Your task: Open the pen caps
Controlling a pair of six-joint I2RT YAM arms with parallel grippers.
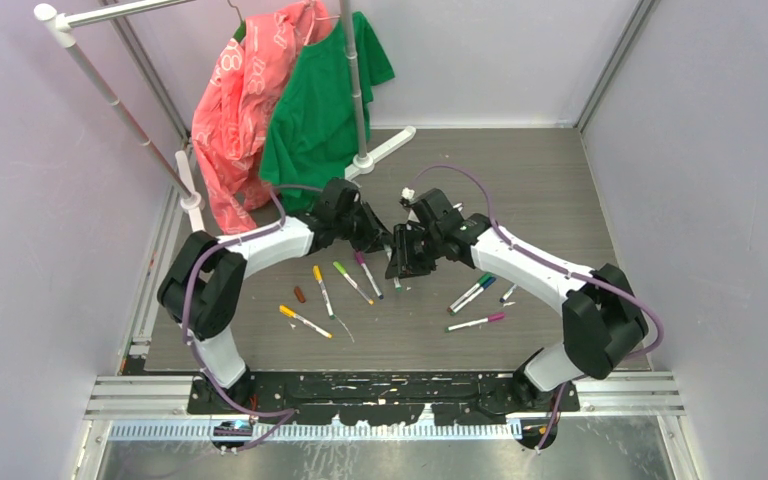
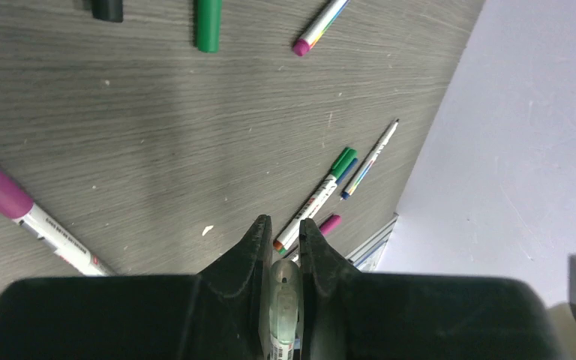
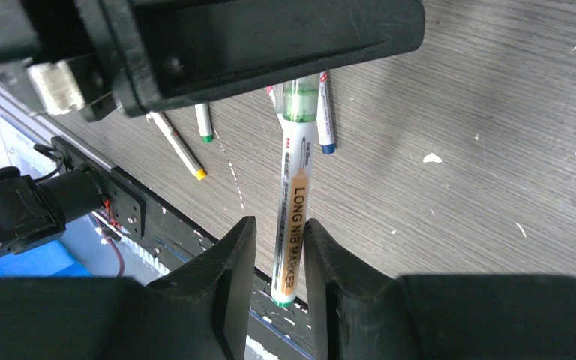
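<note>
A marker labelled LONG NIB MARKER point(image 3: 295, 210), with a clear green-tinted top, is between my two grippers at the middle of the table in the top view. My left gripper point(image 1: 378, 238) has its fingertips point(image 2: 251, 255) close around the marker's top. My right gripper point(image 1: 402, 252) has its fingertips point(image 3: 234, 259) either side of the marker's lower barrel; whether they grip it is unclear. Other markers lie on the table, among them a purple-capped one point(image 2: 0, 184) and a green-capped one point(image 2: 316, 197) in the left wrist view.
A clothes rack with a red garment point(image 1: 240, 120) and a green shirt point(image 1: 310, 120) stands at the back left. Several markers, a small brown piece point(image 1: 299, 294) and scraps lie across the front of the table. The back right of the table point(image 1: 530, 170) is fairly clear.
</note>
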